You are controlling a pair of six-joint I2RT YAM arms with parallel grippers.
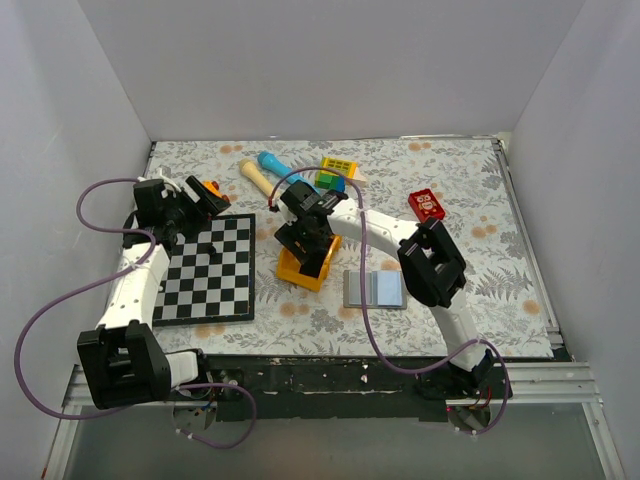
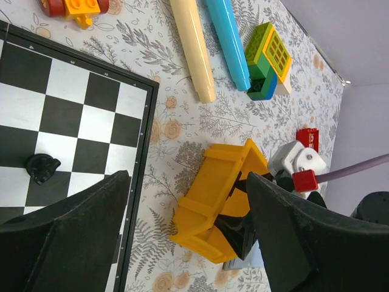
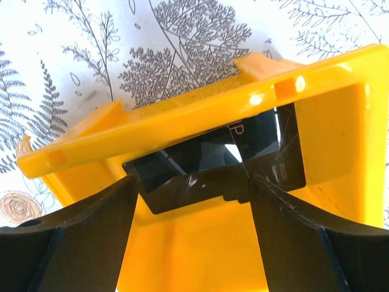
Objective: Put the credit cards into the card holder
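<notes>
In the right wrist view, overlapping black cards [image 3: 206, 193] rest inside the yellow box [image 3: 164, 132]. Just above them is my right gripper, its fingers apart and nothing held between them. From the top view, this gripper [image 1: 302, 252] covers part of the box [image 1: 290, 273]. A flat grey holder with a pale blue panel [image 1: 389, 288], apparently the card holder, lies to the right of the box. My left gripper [image 1: 207, 204] is open and empty, above the far part of the chessboard [image 1: 203, 310]; the left wrist view shows clear space between its fingers.
Behind the box lie a beige stick [image 1: 255, 177], a blue stick [image 1: 280, 167] and coloured blocks [image 1: 338, 166]. A red box [image 1: 426, 205] sits farther right. An orange toy [image 1: 213, 186] is near the left gripper. The table's right side is mostly bare.
</notes>
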